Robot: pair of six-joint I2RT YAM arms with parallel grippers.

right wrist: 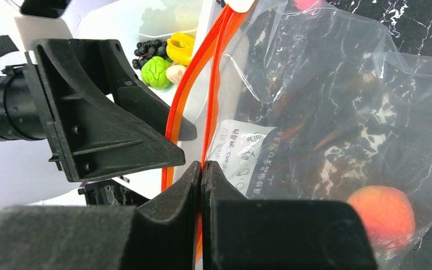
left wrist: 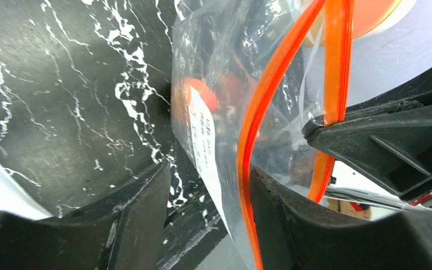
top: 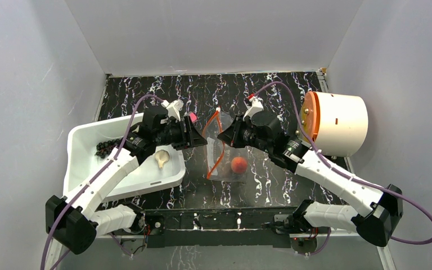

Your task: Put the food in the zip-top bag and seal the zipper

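The clear zip bag (top: 232, 169) with orange zipper stands between my grippers, an orange-red round food (top: 239, 164) inside at its bottom (right wrist: 381, 216). My right gripper is shut on the bag's rim at the orange zipper strip, also seen in the left wrist view (left wrist: 315, 126). My left gripper is part open at the other strip, beside the bag's opening; nothing is clearly clamped between its fingers.
The white tray (top: 90, 169) at left holds dark grapes (right wrist: 152, 49), green (right wrist: 156, 73) and yellow items (right wrist: 181, 48) and a pale piece (top: 162, 157). A pink item (top: 192, 117) lies behind. A cream cylinder (top: 337, 124) stands at right.
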